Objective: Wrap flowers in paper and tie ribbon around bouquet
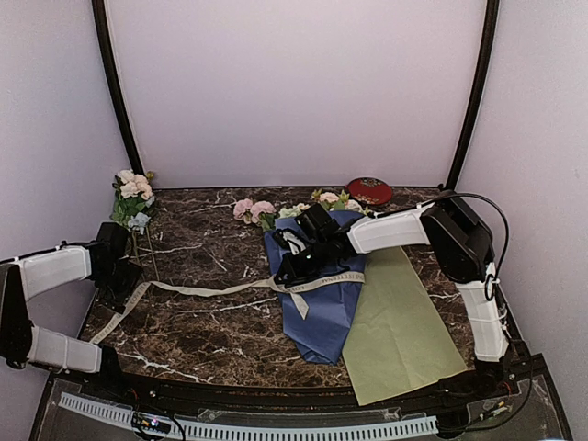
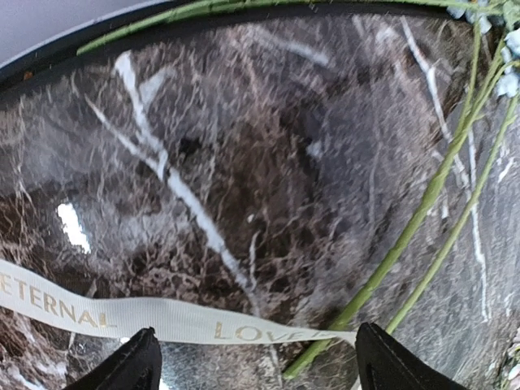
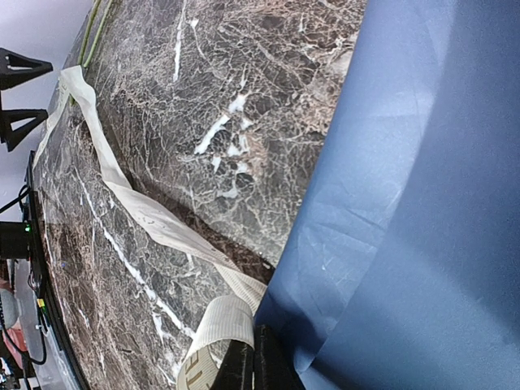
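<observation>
A bouquet of pink and cream flowers point(image 1: 257, 209) lies in blue wrapping paper point(image 1: 312, 331). A lettered white ribbon point(image 1: 211, 291) runs from the paper leftward to the table's left edge, where it crosses loose green stems point(image 2: 406, 231). My right gripper point(image 1: 289, 266) is shut at the wrapped bouquet, a ribbon loop beside its fingers; whether ribbon is between them is unclear. My left gripper point(image 1: 124, 285) stands open above the ribbon and stem ends.
Pale blooms point(image 1: 133, 188) stand at the back left. A red round object point(image 1: 367, 190) is at the back, and green paper point(image 1: 404, 331) lies on the right. The middle-left of the table is clear apart from the ribbon.
</observation>
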